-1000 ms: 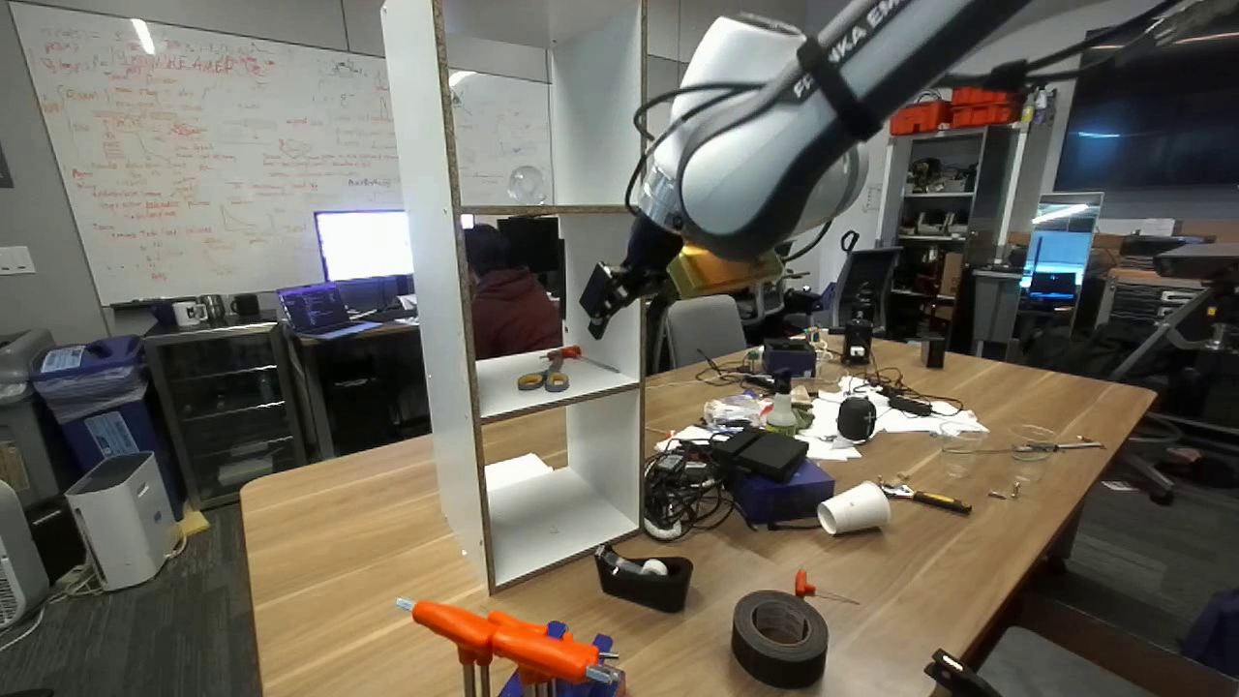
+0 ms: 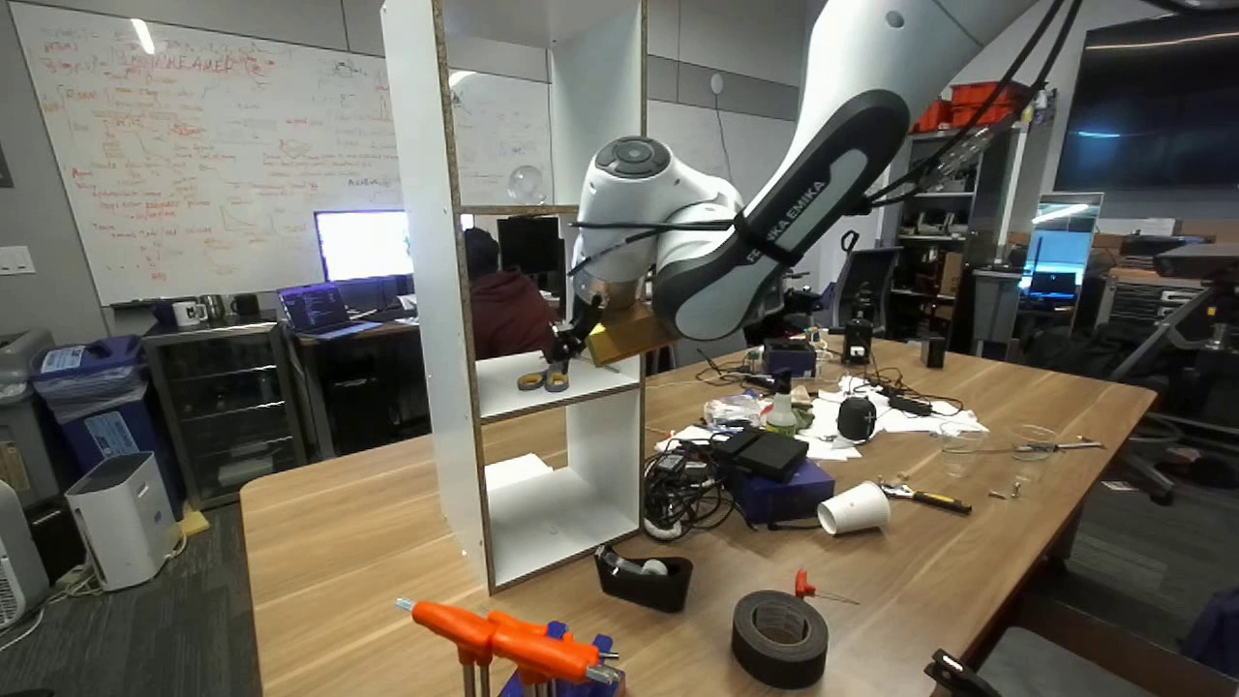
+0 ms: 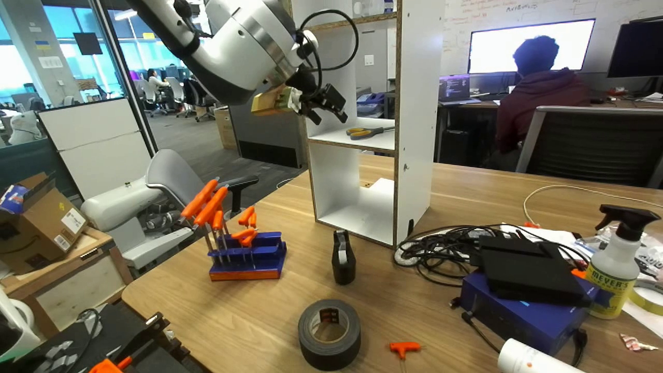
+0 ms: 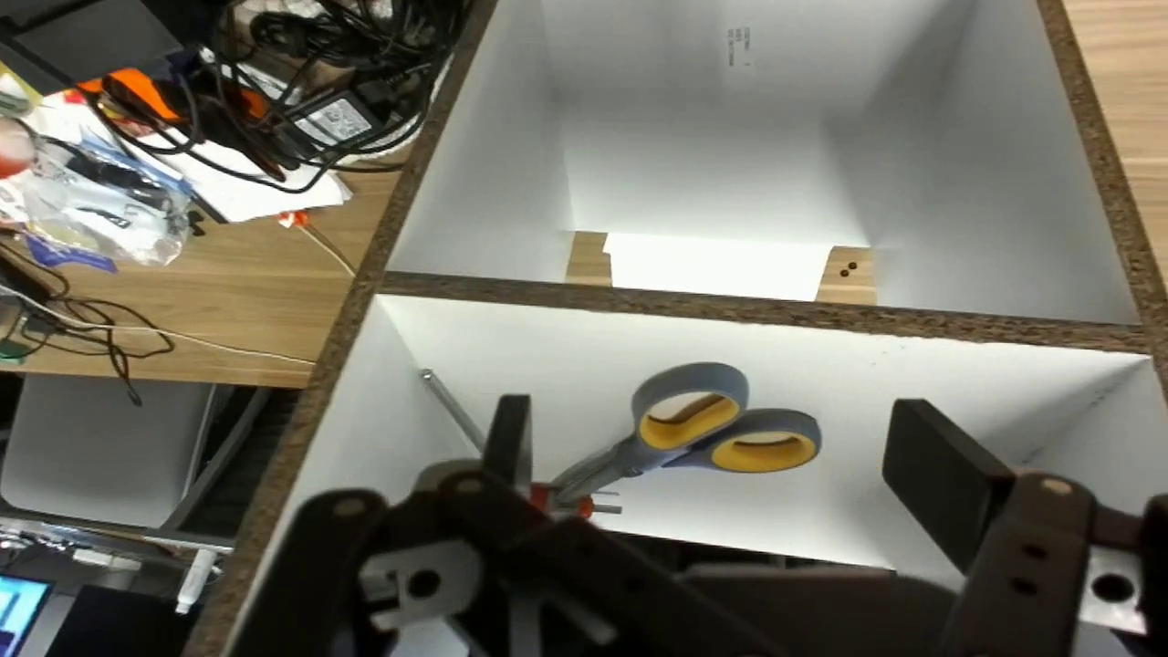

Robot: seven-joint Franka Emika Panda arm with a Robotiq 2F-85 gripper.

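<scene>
A pair of scissors (image 4: pixel 690 427) with grey and yellow handles lies on the shelf's middle board (image 4: pixel 876 367), handles toward the front edge. By its blades is a red-handled tool (image 4: pixel 577 504) with a metal shaft, partly hidden by my finger and the scissors. My gripper is open, and the scissors show between its fingers in the wrist view, with nothing gripped. From the side, the gripper (image 3: pixel 327 116) hangs above the middle board, close to the scissors (image 3: pixel 365 132) but apart from them.
The white shelf's side wall (image 3: pixel 419 124) and upper board (image 2: pixel 511 210) border the opening. Below stand a tape dispenser (image 3: pixel 343 258), a black tape roll (image 3: pixel 329 334) and a blue rack of orange-handled hex keys (image 3: pixel 248 255). Tangled cables (image 2: pixel 685 486) lie right of the shelf.
The arm has swung left and lowered, bringing the gripper from the shelf's right side to just over the scissors. The scissors have not moved.
</scene>
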